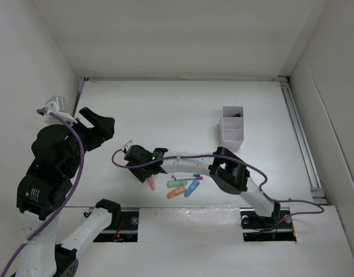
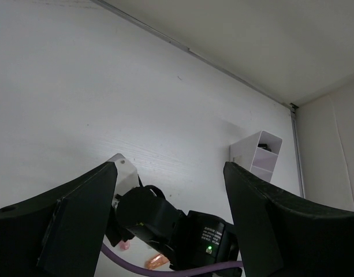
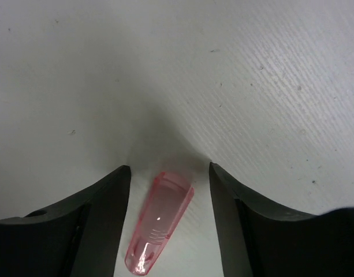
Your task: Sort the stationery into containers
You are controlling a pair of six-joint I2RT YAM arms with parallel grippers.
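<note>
My right gripper is open low over the table, a pink translucent item (image 3: 159,222) lying between and below its fingers; that item (image 1: 151,182) also shows in the top view. Beside it lie a green item (image 1: 177,183), an orange item (image 1: 176,191), a blue item (image 1: 192,187) and small thin pieces. A white compartmented container (image 1: 231,134) stands at the back right, with something dark in its top compartment. My left gripper (image 1: 100,127) is raised at the left, open, with nothing visible between its fingers.
The rear and left of the white table (image 1: 153,104) are otherwise clear. Walls and a metal rail border it. The right arm stretches across the middle, over part of the stationery, with a purple cable along it.
</note>
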